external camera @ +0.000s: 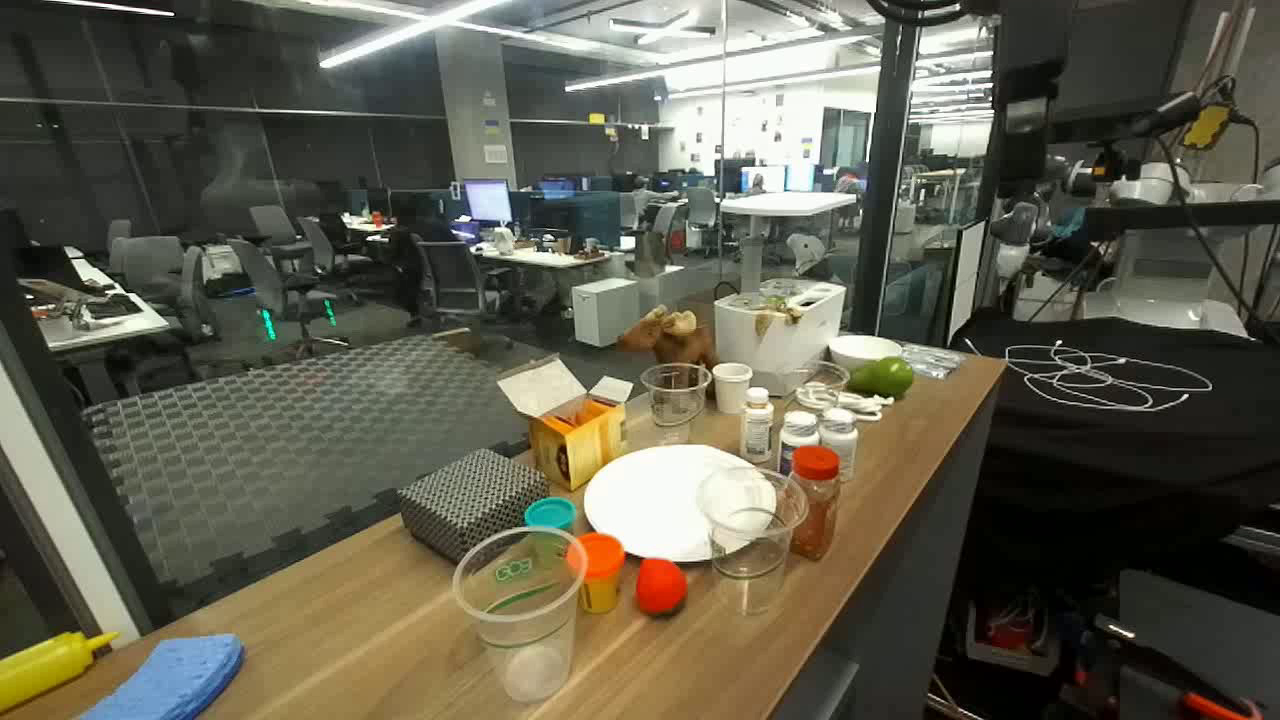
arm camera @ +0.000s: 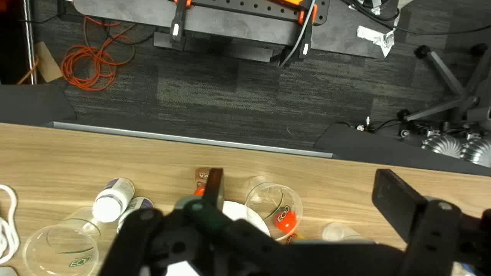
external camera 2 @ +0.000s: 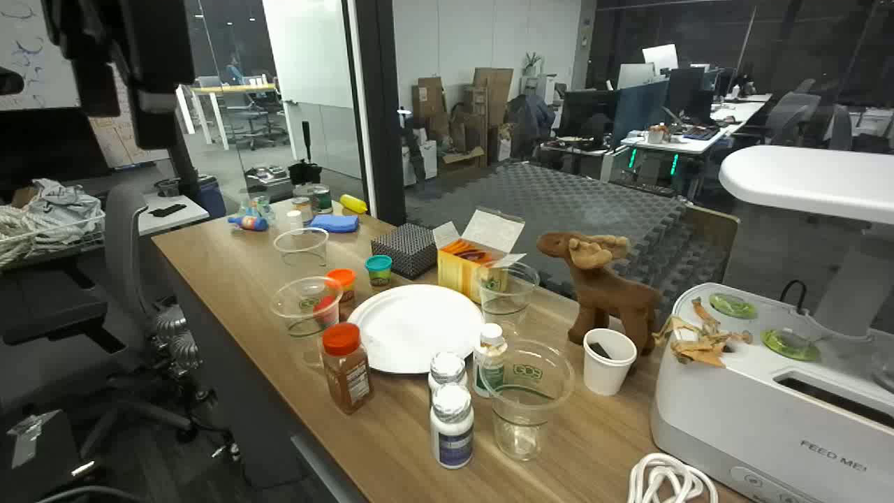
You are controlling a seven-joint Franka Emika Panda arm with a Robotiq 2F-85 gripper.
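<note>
In the wrist view my gripper is open, its two black fingers wide apart high above the counter. Between and below them shows a clear cup (arm camera: 274, 209), with nothing held. A white plate (external camera 2: 416, 328) lies mid-counter. Around it stand a red-lidded spice jar (external camera 2: 346, 369), white pill bottles (external camera 2: 452, 426), several clear cups (external camera: 522, 624), an orange-lidded tub (external camera: 600, 571), a teal-lidded tub (external camera 2: 378, 270) and a red ball (external camera: 660, 587). An open yellow box (external camera: 577, 438) and a black textured box (external camera: 475, 500) sit along the glass side.
A brown moose toy (external camera 2: 605, 285), a paper cup (external camera 2: 608, 362) and a white planter (external camera 2: 754, 402) crowd one end. A blue sponge (external camera: 174, 679) and yellow bottle (external camera: 48, 667) lie at the other. Glass bounds one long side; the opposite counter edge drops to the floor.
</note>
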